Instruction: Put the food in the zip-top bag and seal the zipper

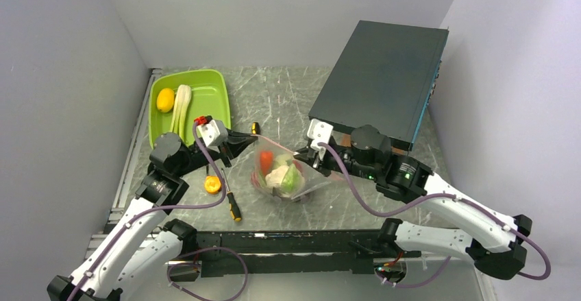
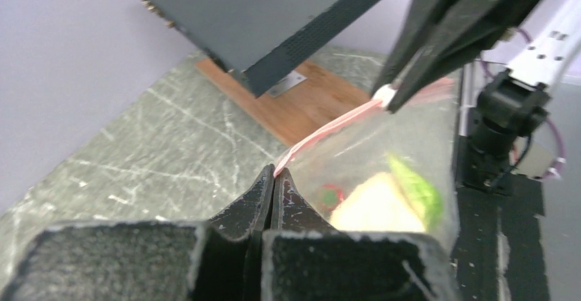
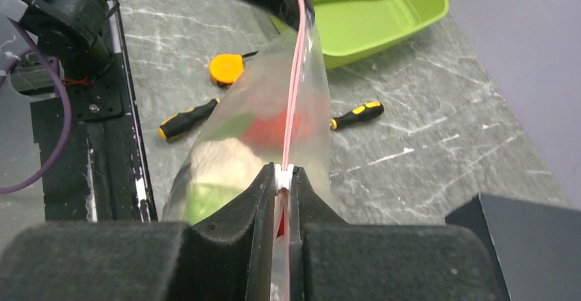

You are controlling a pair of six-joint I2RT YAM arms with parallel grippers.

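Note:
A clear zip top bag (image 1: 301, 186) holds food: something orange-red (image 1: 266, 162), a pale cauliflower-like piece (image 1: 277, 177) and a green piece (image 1: 291, 179). Its pink zipper edge (image 2: 329, 129) runs taut between my two grippers. My left gripper is shut on one end of that edge, which enters between its fingertips. On the zipper line sits a small white slider (image 3: 283, 177), pinched by my right gripper. Beyond the slider, the pink edge (image 3: 297, 75) stretches to the left gripper as a narrow line; whether it is sealed I cannot tell.
A green tray (image 1: 220, 102) at the back left holds a lemon (image 1: 166, 100) and a pale stalk vegetable (image 1: 181, 109). Screwdrivers (image 1: 234, 207) and a yellow tape measure (image 1: 213, 184) lie nearby. A large dark box (image 1: 384, 75) fills the back right.

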